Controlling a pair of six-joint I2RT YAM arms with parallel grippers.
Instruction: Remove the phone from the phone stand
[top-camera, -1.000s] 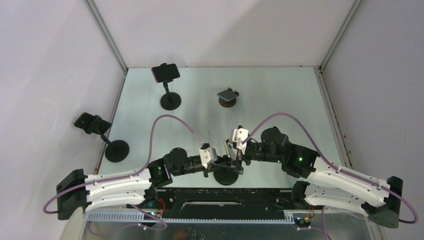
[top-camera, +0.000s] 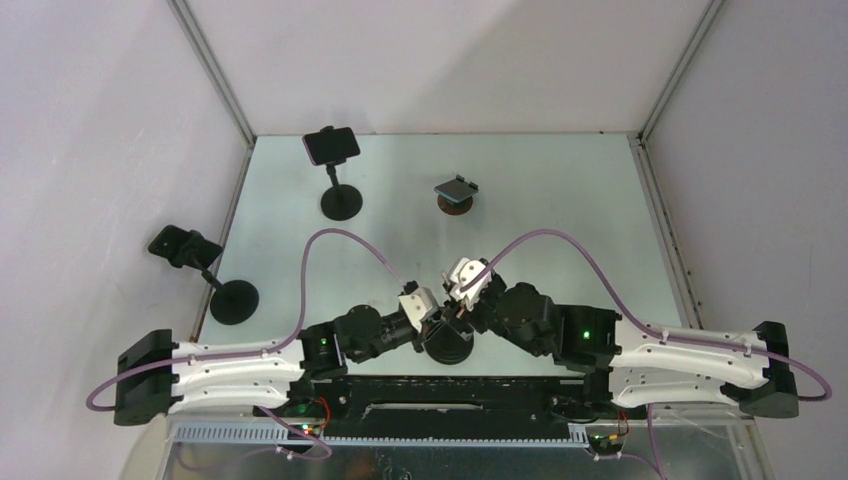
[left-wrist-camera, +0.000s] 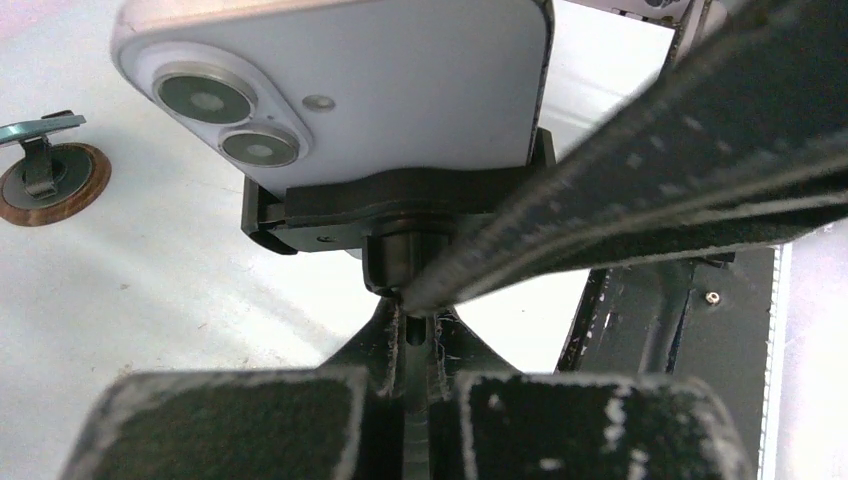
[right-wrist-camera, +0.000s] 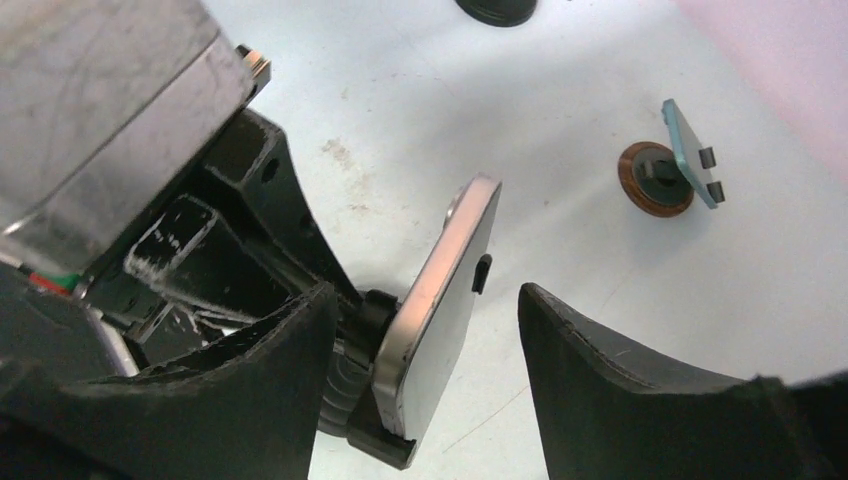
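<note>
The phone (left-wrist-camera: 420, 95), white-backed with two large lenses, sits in the black clamp of the phone stand (left-wrist-camera: 400, 205). The stand's round base (top-camera: 449, 349) shows beneath the grippers in the top view. My left gripper is shut with its tips at the stand's neck, just below the clamp; whether the neck is pinched is unclear. My right gripper is partly open. In the right wrist view, the phone (right-wrist-camera: 445, 305) stands edge-on and tilted between its fingers, with a gap on the right side. One dark finger crosses the left wrist view close up.
A phone on a stand (top-camera: 341, 203) is at the back left, another on a stand (top-camera: 234, 302) at the left edge. A small wood-based stand (top-camera: 455, 205) with a tablet-like slab is at the back centre. The table's right side is clear.
My right gripper has moved a little left in the top view, over the phone. The left arm has shifted only slightly. The other stands have not moved.
</note>
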